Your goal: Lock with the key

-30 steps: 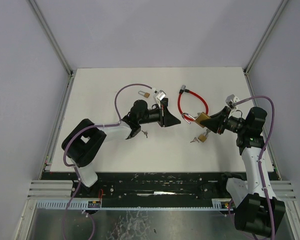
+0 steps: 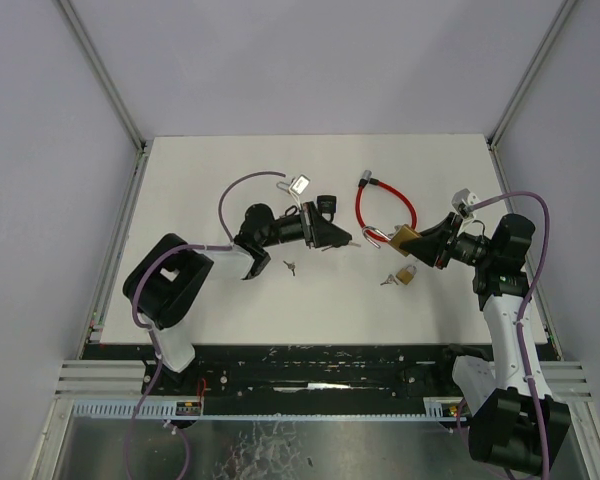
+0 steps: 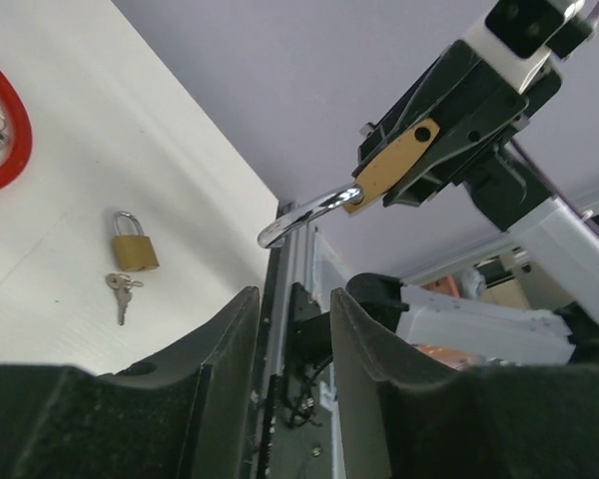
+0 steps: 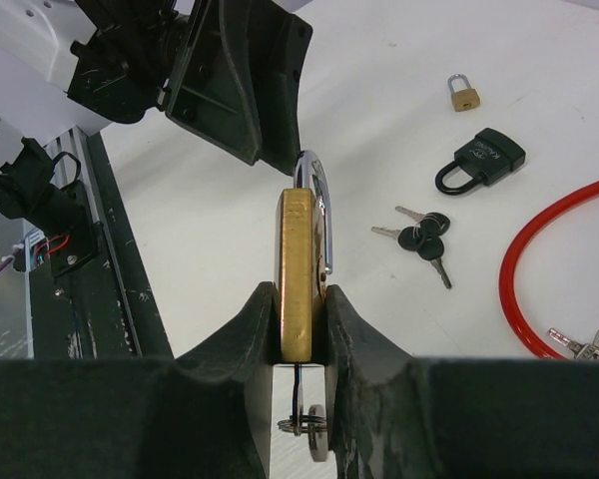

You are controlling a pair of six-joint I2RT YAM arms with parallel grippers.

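A brass padlock (image 2: 405, 238) with its long silvery shackle (image 3: 309, 215) standing out is held by my right gripper (image 2: 418, 243), shut on the body. Seen from the right wrist, the body lies between both fingers, and a key ring with a key (image 4: 312, 424) shows below it. My left gripper (image 2: 348, 238) is partly open and empty, to the left of the shackle and apart from it. Its two fingertips (image 3: 248, 299) show a gap in the left wrist view. Whether the key sits in the padlock cannot be told for sure.
A smaller brass padlock (image 3: 133, 251) and its keys (image 3: 122, 289) lie on the table near the right gripper. A black padlock (image 4: 484, 158), black-headed keys (image 4: 419, 235) and a red cable lock (image 2: 410, 205) lie farther back. Another small padlock (image 4: 466, 97) and loose keys (image 2: 290, 267) lie leftward. The front table is clear.
My left gripper has drawn back slightly to the left and its wrist has tilted. The right gripper keeps its place with the padlock.
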